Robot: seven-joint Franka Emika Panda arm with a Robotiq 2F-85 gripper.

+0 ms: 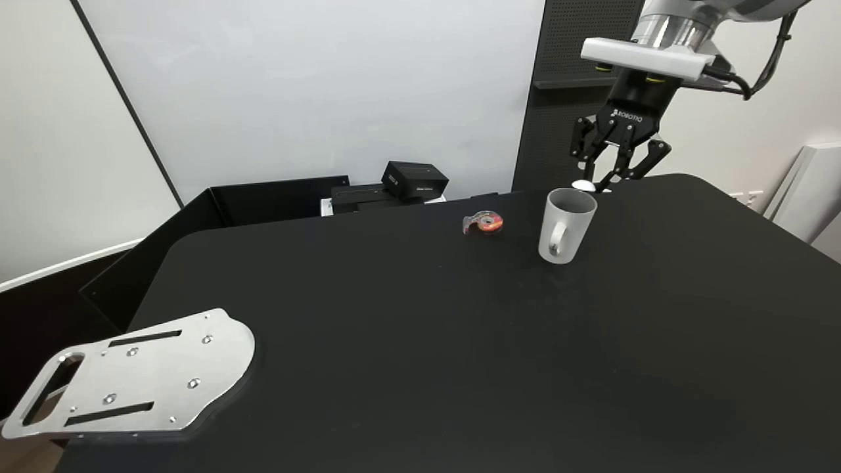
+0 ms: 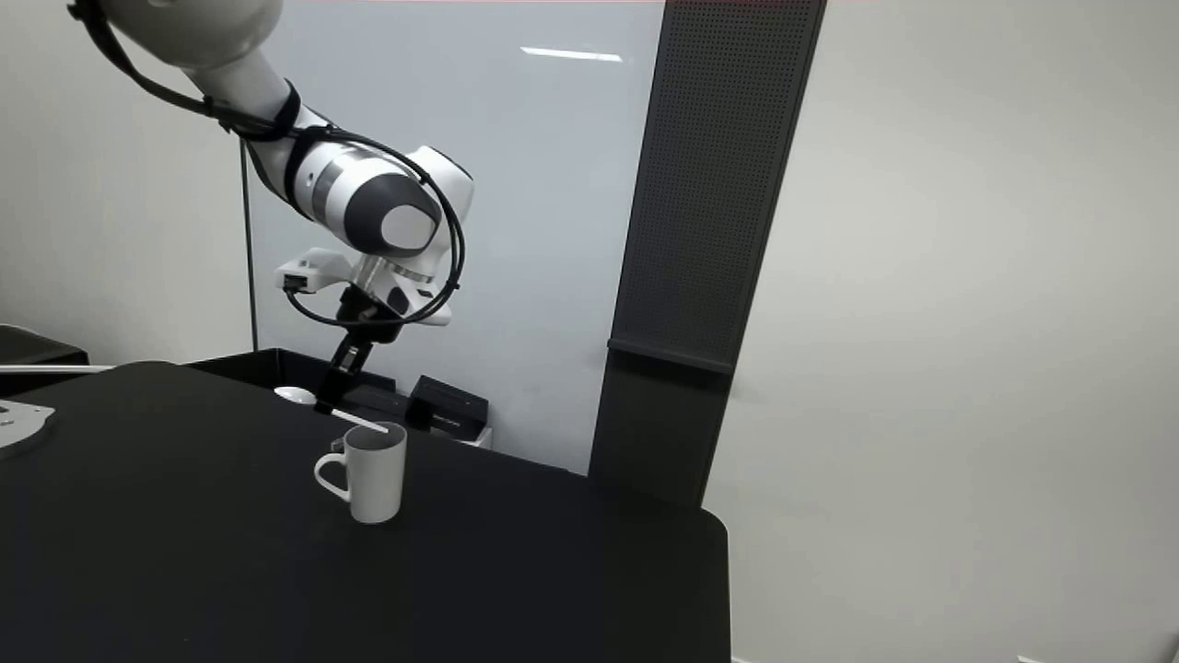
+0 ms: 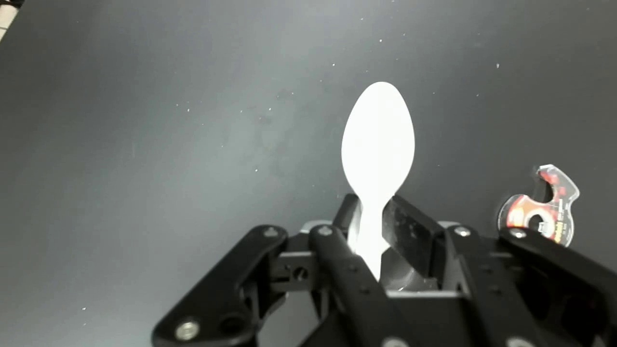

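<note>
My gripper is shut on a white spoon, with the bowl sticking out past the fingertips. From exterior view 2 the spoon is held roughly level, its handle pointing toward the mug. A light grey mug stands upright on the black table, and the gripper is raised beyond its rim. In exterior view 2 the handle's end overlaps the opening of the mug; whether it touches cannot be told. The wrist view shows part of the mug beneath the fingers, mostly hidden by them.
A small tape dispenser lies to the mug's left in exterior view 1. A metal plate rests at the table's near left corner. Black boxes sit beyond the back edge. The table's middle and front are otherwise clear.
</note>
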